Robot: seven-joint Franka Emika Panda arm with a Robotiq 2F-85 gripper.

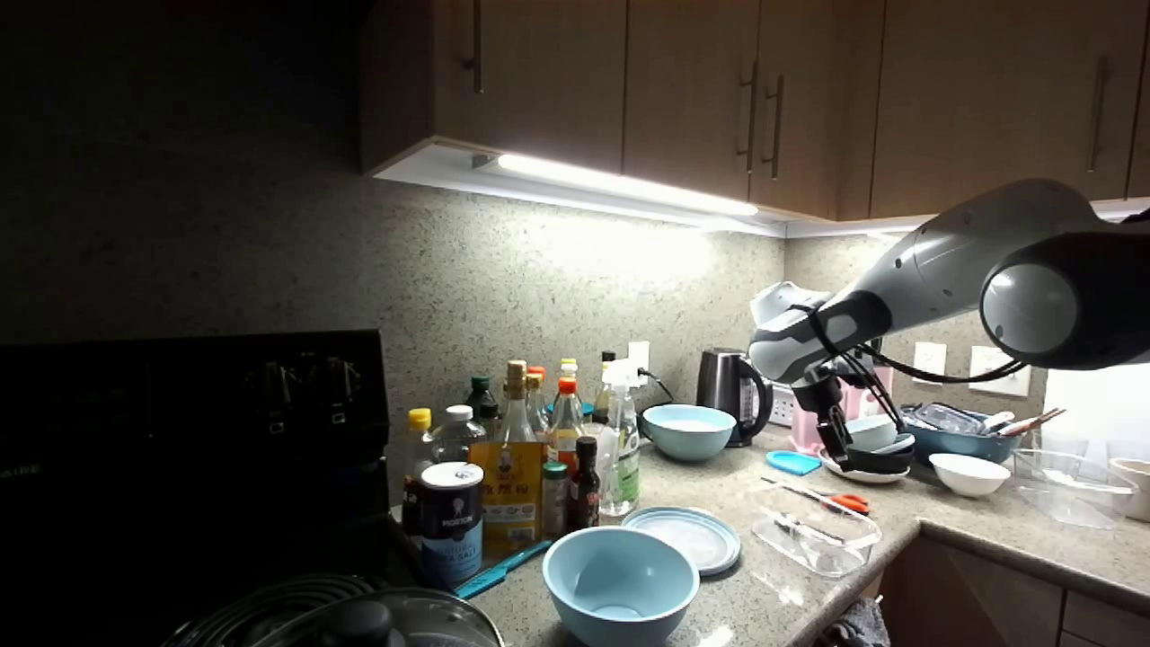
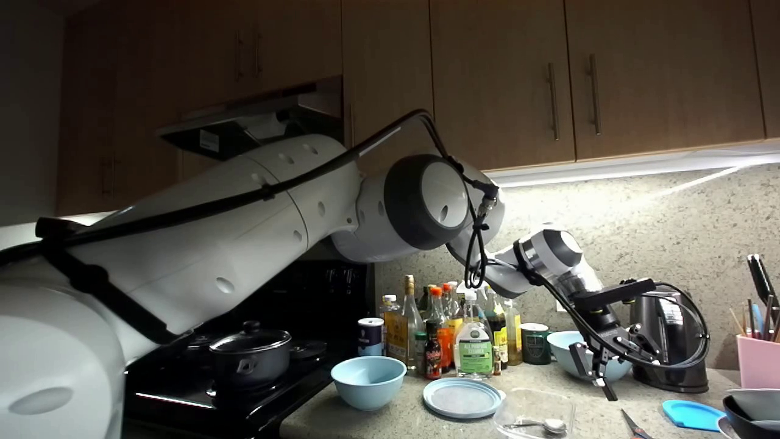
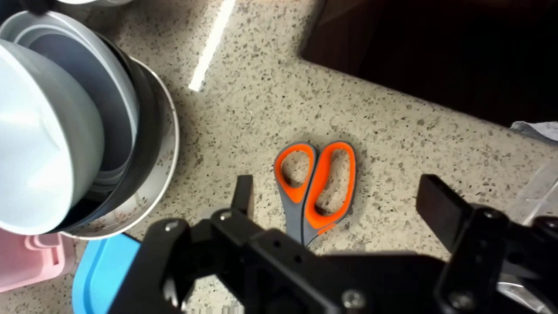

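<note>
Orange-handled scissors (image 3: 324, 193) lie flat on the speckled counter. In the wrist view their handle loops show between my fingers, while the gripper body hides the blades. My gripper stands open above them, one finger on each side and nothing held. From the first exterior view, the scissors' handles (image 1: 848, 502) rest behind the clear tray, and the gripper (image 1: 835, 442) hangs over the counter behind them. In the second exterior view the gripper (image 2: 593, 377) points downward, well clear of the counter.
Stacked bowls (image 3: 78, 131) sit on a plate left of the scissors in the wrist view, near a blue lid (image 3: 102, 269). A clear tray (image 1: 814, 528) holding a spoon stands close by. The counter edge (image 3: 397, 94) lies beyond the handles. A kettle (image 2: 669, 344) stands behind the gripper.
</note>
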